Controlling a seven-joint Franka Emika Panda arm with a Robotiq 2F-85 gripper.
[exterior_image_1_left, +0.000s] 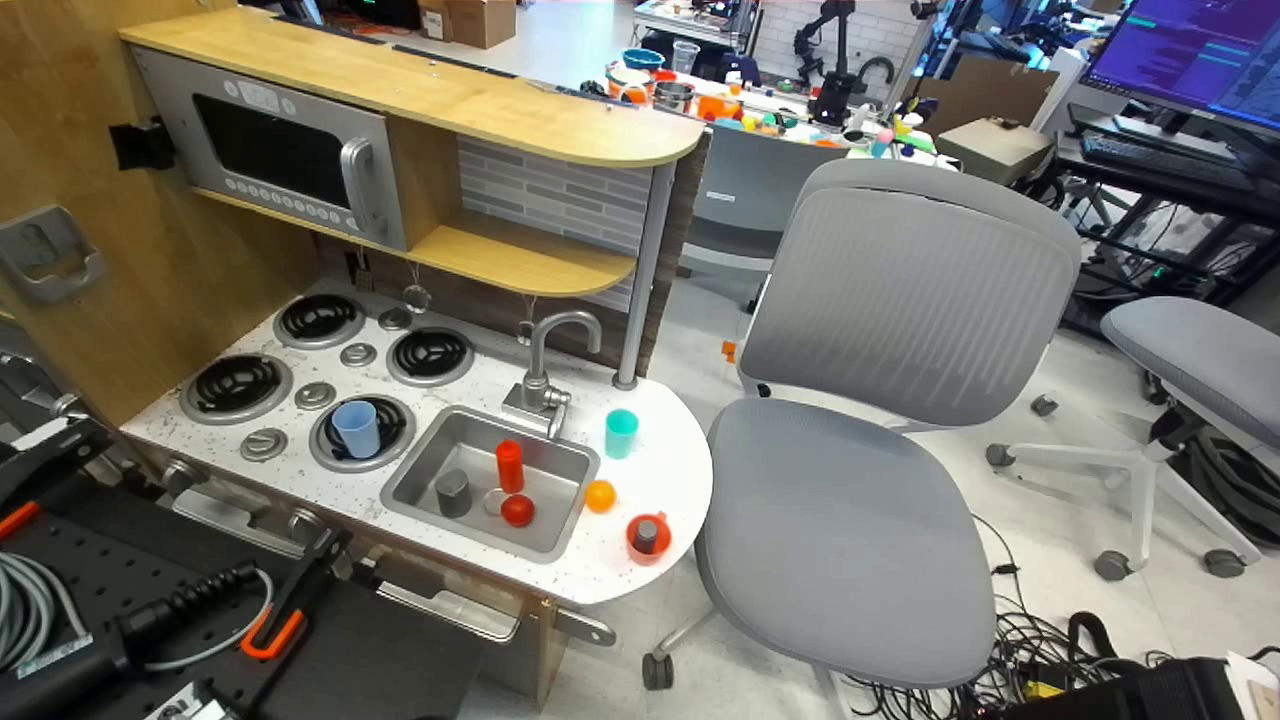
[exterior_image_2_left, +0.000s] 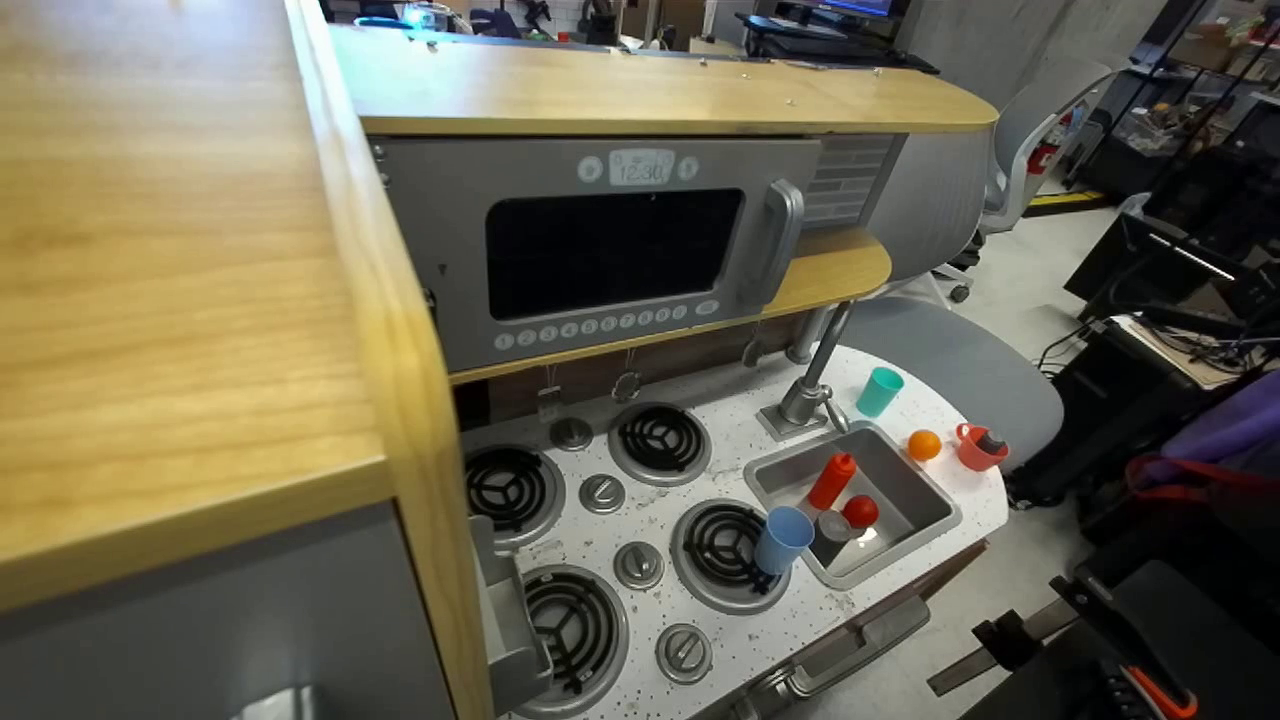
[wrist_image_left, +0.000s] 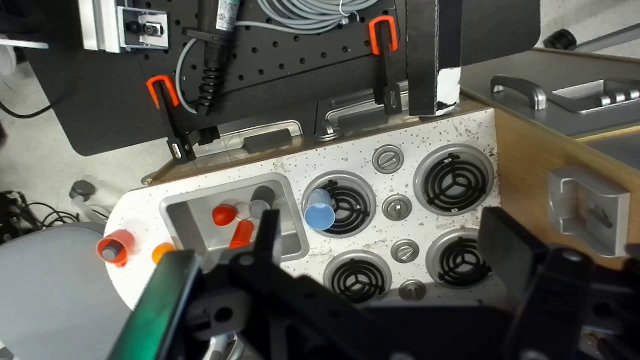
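Note:
My gripper is open, with its dark fingers (wrist_image_left: 507, 249) spread wide and nothing held between them; only the wrist view shows it, above the toy kitchen counter. A blue cup (exterior_image_1_left: 356, 428) stands on the front burner beside the sink (exterior_image_1_left: 426, 484). Inside the sink are a red bottle (exterior_image_1_left: 510, 466), a dark grey cup (exterior_image_1_left: 453, 492) and a red ball-like piece (exterior_image_1_left: 517, 510). To the sink's right sit a teal cup (exterior_image_1_left: 620, 433), an orange ball (exterior_image_1_left: 600, 496) and a red cup (exterior_image_1_left: 639, 552) with a dark grey piece inside.
Over the counter's rear, the microwave (exterior_image_2_left: 612, 254) and wooden shelf (exterior_image_1_left: 528, 257) overhang. A faucet (exterior_image_1_left: 539, 377) rises behind the sink, and a shelf post (exterior_image_1_left: 649, 276) stands to its right. Tall wooden panelling (exterior_image_1_left: 222, 240) closes the left side. A grey chair (exterior_image_1_left: 840, 540) is at the right.

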